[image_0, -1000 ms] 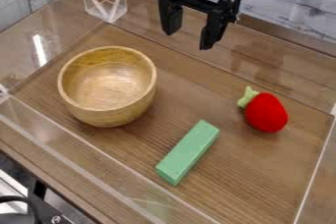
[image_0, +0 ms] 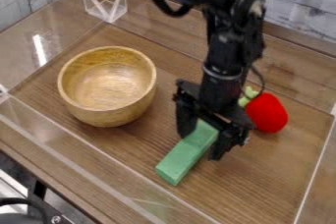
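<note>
My gripper (image_0: 206, 128), black, has come down over the upper end of a green block (image_0: 180, 166) lying on the wooden table. Its dark fingers are at the block's far end; whether they touch it or how far apart they stand is hard to tell. A red object (image_0: 266, 114) with a green stem lies just right of the gripper, partly behind it.
A wooden bowl (image_0: 105, 81) sits to the left. A clear acrylic V-shaped stand (image_0: 108, 4) is at the back left. The table (image_0: 289, 179) is clear at the front right.
My gripper has moved down and toward the front, from the back of the table to the green block. The bowl, block and red object look unmoved.
</note>
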